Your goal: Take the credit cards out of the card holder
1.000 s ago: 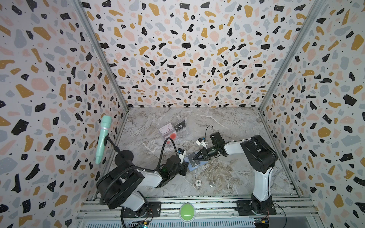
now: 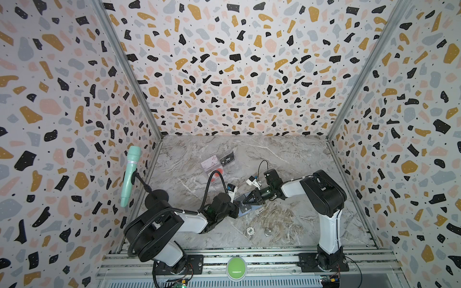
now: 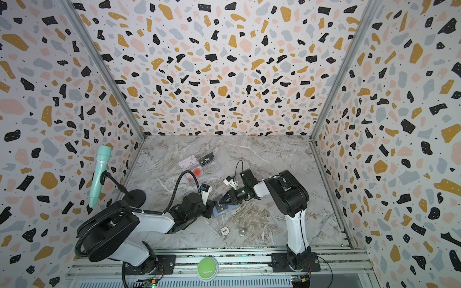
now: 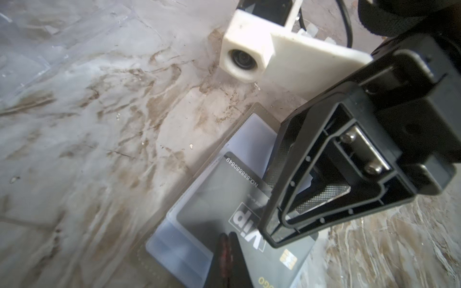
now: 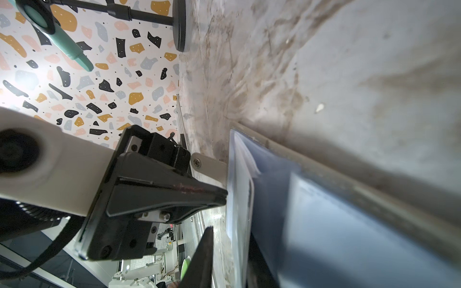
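Observation:
The card holder (image 4: pixel 254 134) lies open on the marble table, with clear sleeves (image 5: pixel 336 230) and a dark grey "Vip" card (image 4: pixel 206 206) in view on it. My left gripper is shut at the holder's left side, its tips over the grey card; nothing shows between them. From the right, my right gripper (image 2: pixel 245 200) reaches low over the holder. In the right wrist view its fingers (image 5: pixel 204 254) stand apart, with the edge of a raised sleeve or card (image 5: pixel 242 206) running between them. Whether they touch it cannot be told.
Behind the left arm lie a pale card (image 2: pixel 209 162), a black VIP card (image 2: pixel 227 159) and a card with a red patch (image 2: pixel 219 171). Two small round objects, one white (image 2: pixel 250 231), sit near the front edge. The table's back right is clear.
My left gripper has shifted slightly right and up toward the holder. The right gripper has edged slightly left and down over the card.

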